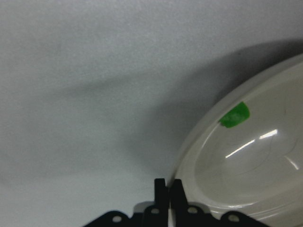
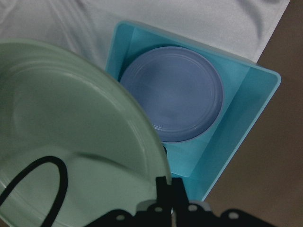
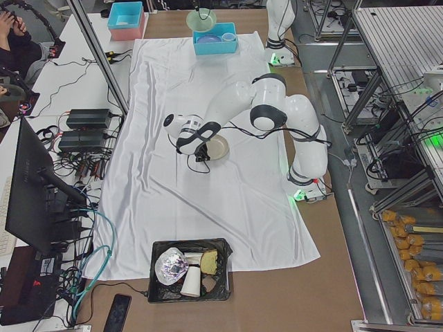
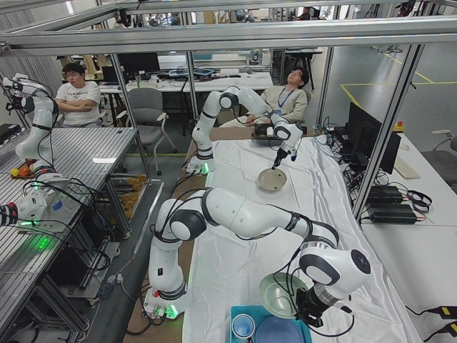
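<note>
A green plate (image 2: 75,113) hangs in my right gripper, which is shut on its rim above a light blue bin (image 2: 246,109). Inside the bin lie a blue plate (image 2: 173,90) and, in the right camera view, a cup (image 4: 243,324). A beige plate (image 3: 218,145) is held above the white cloth; in the left wrist view my left gripper is shut on its rim, near a small green patch (image 1: 234,114) on the plate.
A black crate (image 3: 227,277) with a foil-covered item, a white cylinder and a yellow piece stands at the cloth's near edge. Monitors and cables line one side. Most of the cloth (image 3: 180,214) is clear.
</note>
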